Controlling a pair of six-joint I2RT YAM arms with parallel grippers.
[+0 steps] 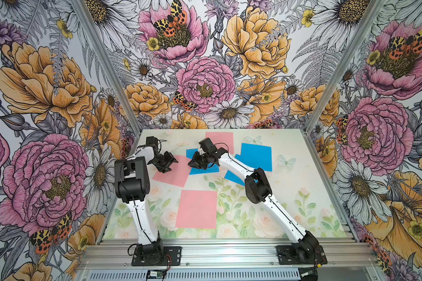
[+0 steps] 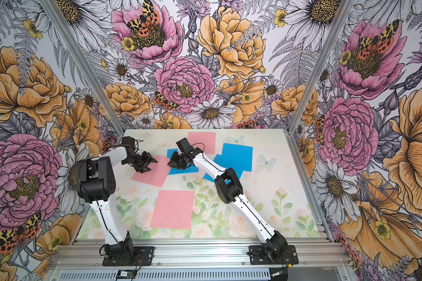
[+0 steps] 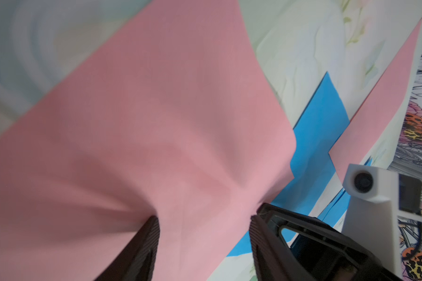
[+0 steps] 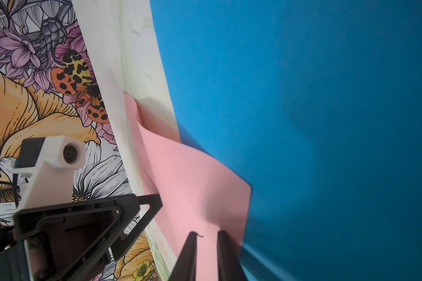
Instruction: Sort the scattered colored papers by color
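A pink sheet (image 1: 173, 177) lies at the left, overlapping the near blue sheet (image 1: 202, 171); its edge lifts over the blue in the right wrist view. Over this pink sheet my left gripper stands open, fingers apart; a fold rises near one fingertip. My right gripper is just across, by the lifted pink edge, with a narrow gap between its fingers. Whether the pink touches them, I cannot tell. Another pink sheet (image 1: 197, 209) lies flat in front, and one more pink sheet (image 1: 220, 139) at the back. Blue paper (image 1: 256, 157) lies right of centre, with more blue (image 1: 233, 177) beside the right arm.
The right arm (image 1: 239, 167) crosses above the middle and covers part of the blue paper. Both grippers hang close together over the left-centre. The flowered mat (image 1: 295, 187) is bare along its right side. Patterned walls enclose the back and sides.
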